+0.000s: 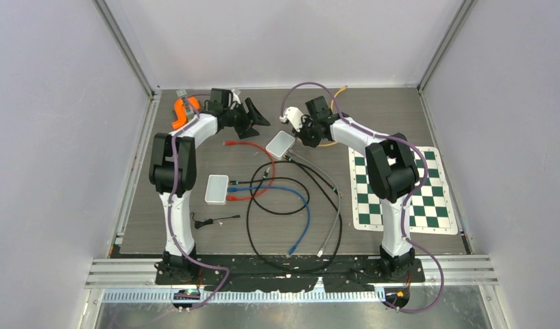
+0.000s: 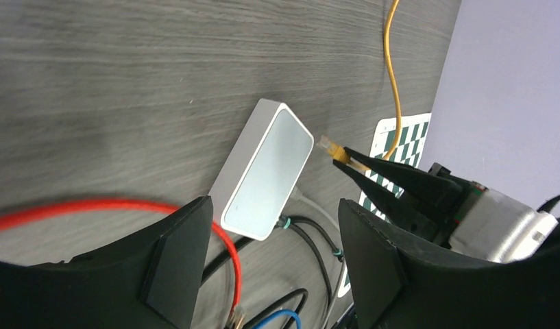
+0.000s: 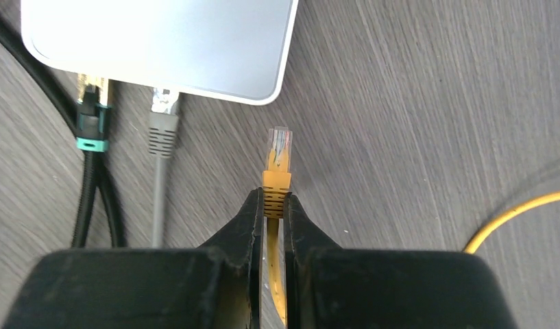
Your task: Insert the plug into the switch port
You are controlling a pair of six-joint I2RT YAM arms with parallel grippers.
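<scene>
A white switch box (image 1: 280,144) stands near the middle of the table, with a black and a grey plug (image 3: 164,116) seated along one side. My right gripper is shut on a yellow cable's plug (image 3: 277,164); the clear tip points toward the switch but sits apart from it, off its corner. In the left wrist view, the switch (image 2: 269,170) lies beyond my left gripper, whose fingers are apart with nothing between them. The port openings do not show from these angles.
A second white box (image 1: 216,189) sits at left, with red and blue cables plugged in. Black cable loops (image 1: 249,226) cover the middle front. A checkered board (image 1: 404,221) lies at right, an orange tool (image 1: 179,113) at back left.
</scene>
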